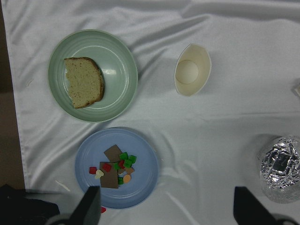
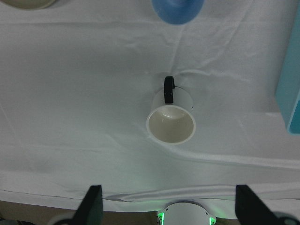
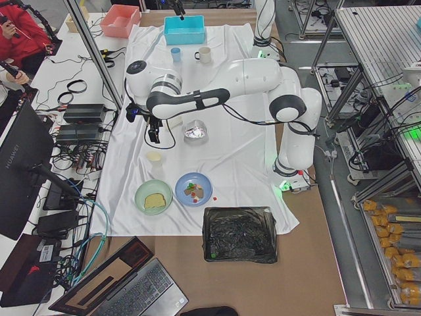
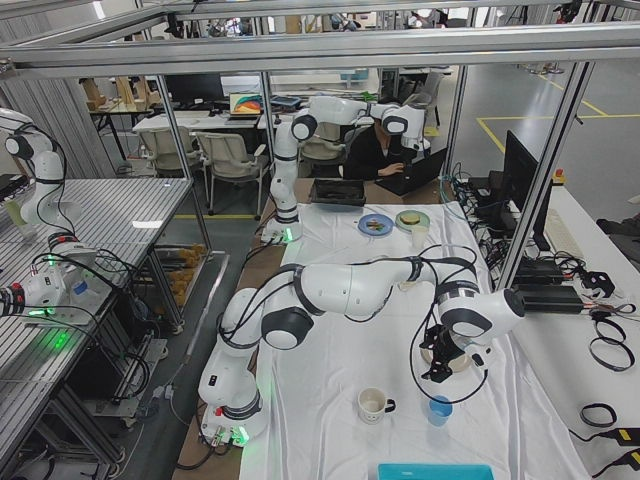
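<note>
My left gripper is open above the cloth, facing down at a green plate point(image 1: 117, 75) with a bread slice point(image 1: 82, 82), a blue plate point(image 1: 140, 183) with small colored pieces, a cream cup point(image 1: 192, 70) and a foil-covered bowl point(image 1: 281, 164). My right gripper is open over the far end, with a white mug point(image 2: 171, 122), a blue cup point(image 2: 177, 8) and a turquoise bin point(image 2: 288, 89) below it. Both grippers have nothing between their fingers.
A black-lined bin point(image 3: 239, 235) stands at the near edge beside a laptop point(image 3: 138, 289). Monitors, cables and electronics line the left side. The middle right of the white cloth is clear.
</note>
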